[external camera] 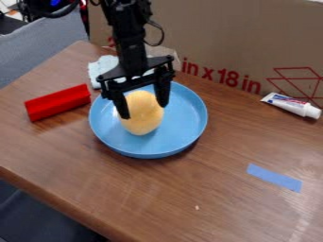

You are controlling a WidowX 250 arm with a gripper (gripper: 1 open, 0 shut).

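My black gripper [142,95] is open, its two fingers coming down over a yellow round object [143,117] that rests in the left part of a blue plate [177,132]. One finger is at the object's left, the other at its upper right; whether they touch it I cannot tell.
A red block [57,104] lies left of the plate. A white cloth [101,66] is behind, partly hidden by the arm. A toothpaste tube [293,104] lies at the right near a cardboard box [240,47]. Blue tape [274,178] marks the clear wood at the front right.
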